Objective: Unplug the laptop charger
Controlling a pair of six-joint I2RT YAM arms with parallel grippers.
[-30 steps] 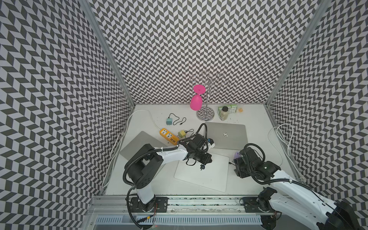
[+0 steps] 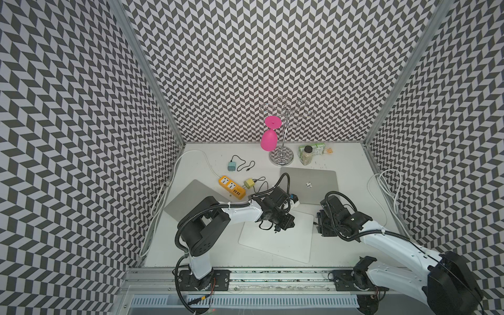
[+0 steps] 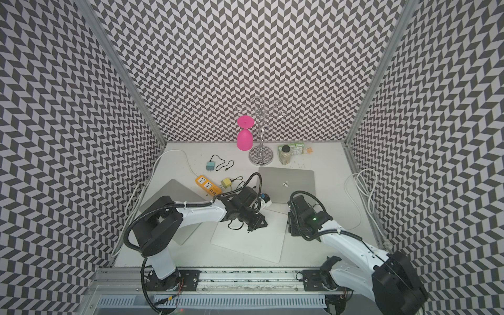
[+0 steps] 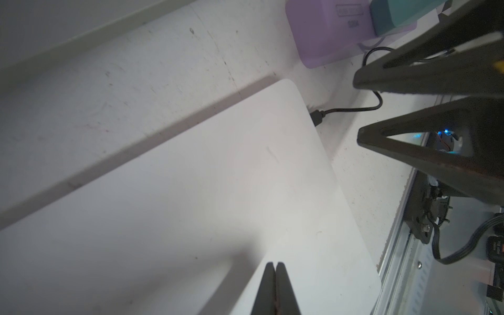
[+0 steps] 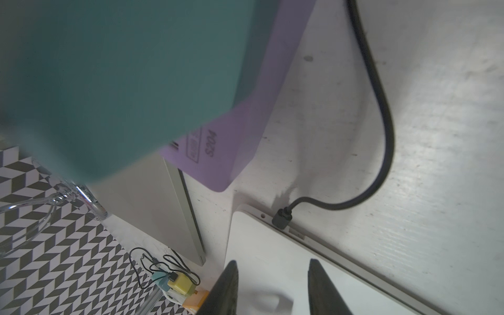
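A white laptop (image 2: 275, 239) lies front centre, with a black cable plug (image 5: 281, 218) at its side near a corner; the cable (image 5: 386, 126) curves across the table. Beside that corner stands a purple power strip (image 5: 231, 147) with a teal charger plugged into it. My left gripper hangs over the white laptop, shut, nothing seen between its fingertips. My right gripper is part open just above the laptop's plug end, with nothing between its fingers; in the top views its arm hides much of the purple power strip.
A grey laptop (image 2: 320, 186) lies behind, another (image 2: 191, 197) at left. An orange power strip (image 2: 231, 186) lies beside a yellow charger (image 2: 248, 183); a blue charger (image 2: 231, 166) lies loose. A chrome stand (image 2: 281, 156) with a pink glass and a jar (image 2: 306, 156) stand at the back.
The right arm has moved left and toward the back, covering more of the purple power strip. The left arm has shifted slightly right.
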